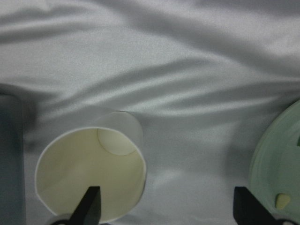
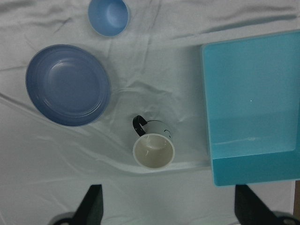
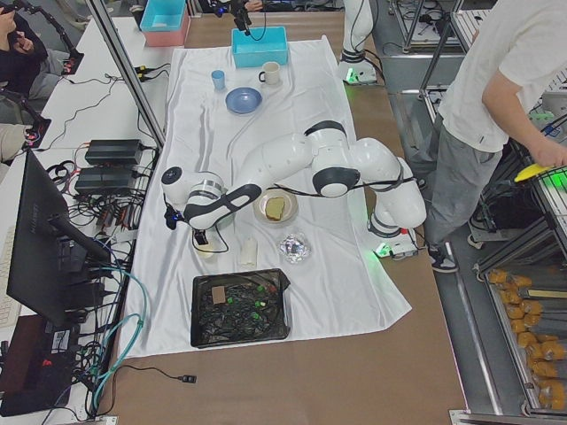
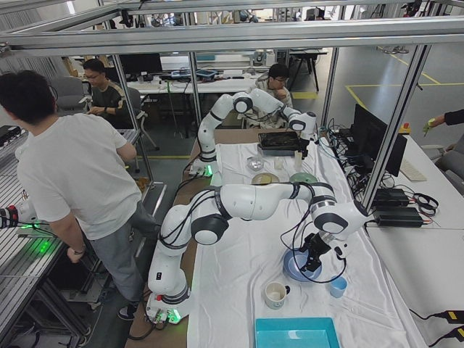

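Note:
My left gripper is open over a cream cup, whose rim sits beside one finger; a green plate with a small yellow piece lies to its right. My right gripper is open above the far end of the cloth, over a white mug with black handle, a blue plate, a blue cup and a turquoise bin.
A beige plate with a yellow slice, a foil item and a black tray share the white cloth. A monitor and cables line the side; a person stands beside the table.

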